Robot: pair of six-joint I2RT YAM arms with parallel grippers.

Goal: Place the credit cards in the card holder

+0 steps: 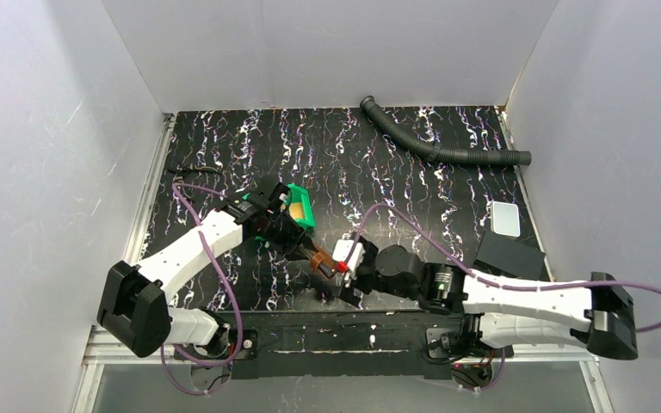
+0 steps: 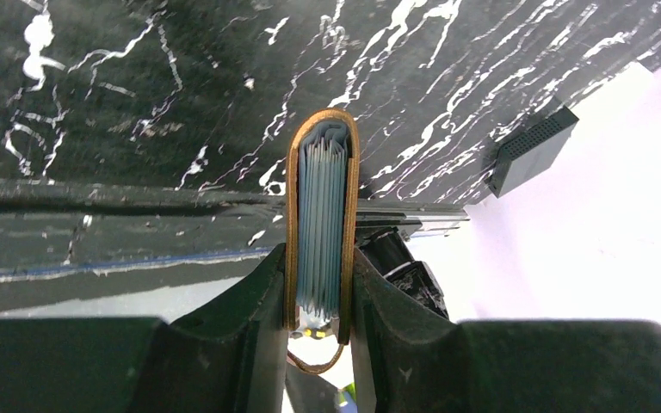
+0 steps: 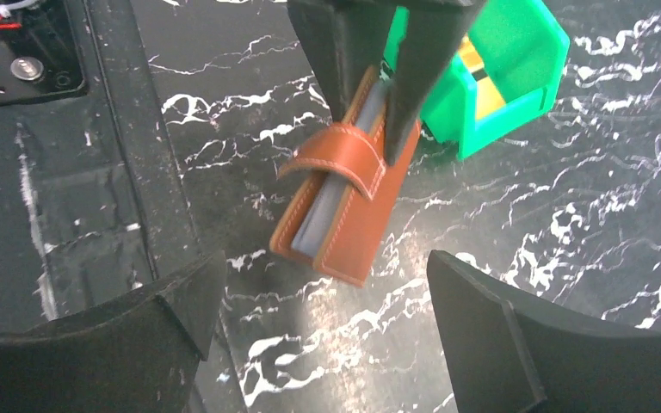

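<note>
The brown card holder (image 2: 350,215), with a stack of pale clear sleeves (image 2: 321,215) between its covers, stands between the fingers of my left gripper, which is shut on it. In the right wrist view the holder (image 3: 353,225) is tilted, its strap (image 3: 337,155) crossing over the sleeve edges. My right gripper is open, fingers apart on either side of the view, facing the holder's free end with nothing held. A green box (image 3: 508,129) stands behind, with yellow pieces (image 3: 488,96) inside; whether these are cards I cannot tell.
A black ribbed hose (image 1: 435,153) lies across the back right of the marbled table. At the right edge are a white pad (image 1: 505,218) and a dark box (image 1: 509,255). The middle back of the table is clear.
</note>
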